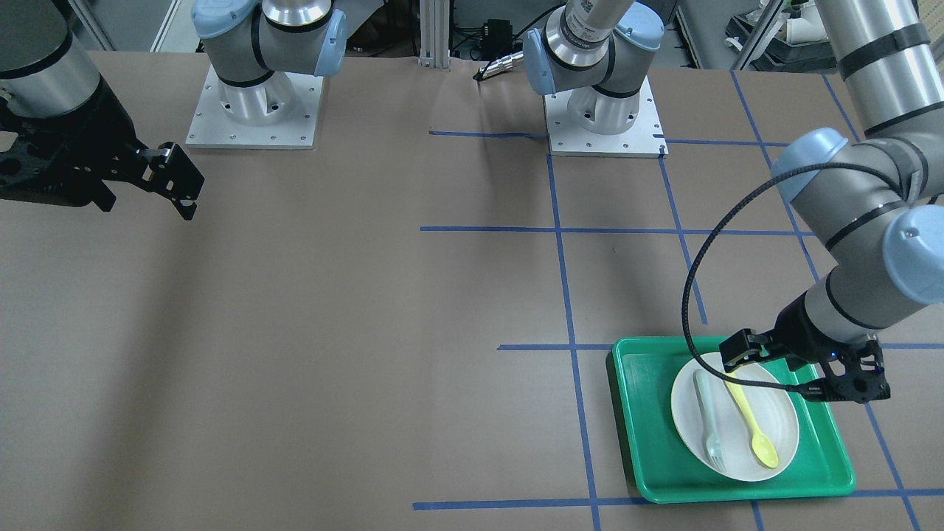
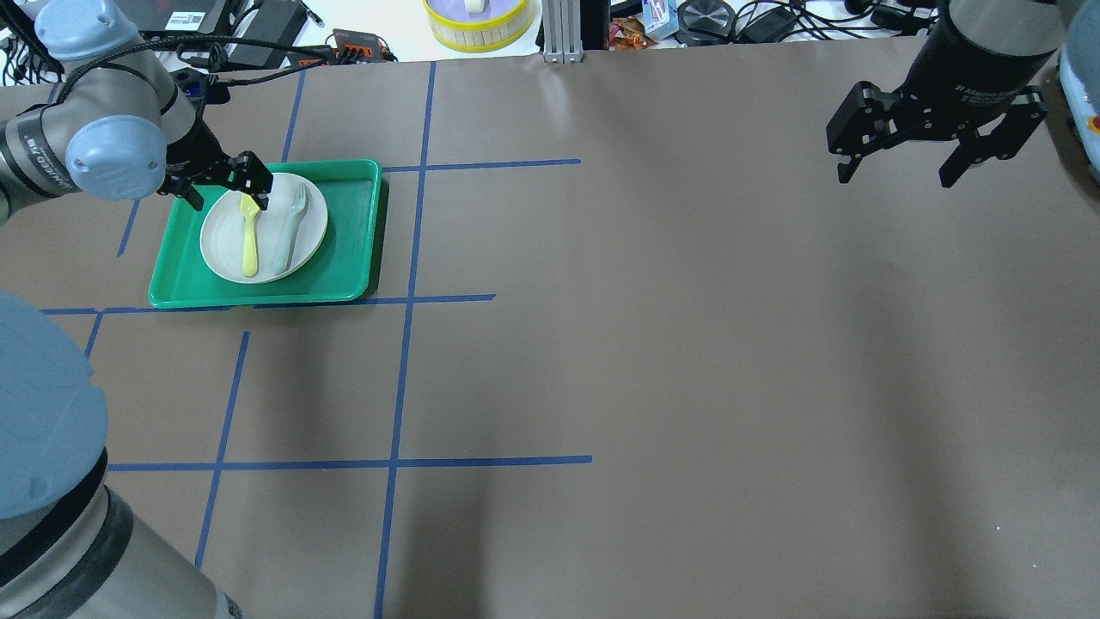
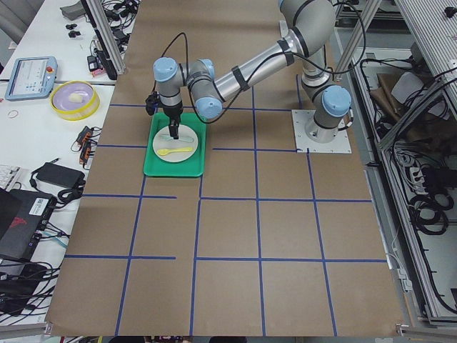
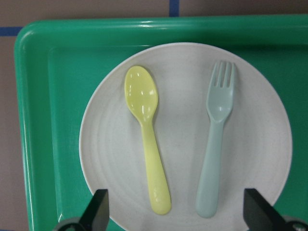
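A green tray (image 1: 650, 478) holds a white plate (image 4: 120, 159), on which lie a yellow spoon (image 4: 154, 178) and a pale blue-green fork (image 4: 209, 178), side by side and apart. My black gripper is open, hanging low over the tray; its two fingertips show at the bottom edge of the left wrist view, one each side of the cutlery, with nothing held between them.
A second arm's gripper (image 2: 923, 150) hangs at the other end of the table. Other arm bases (image 1: 252, 133) stand at the back in the front view. The table between is bare, marked with blue tape lines.
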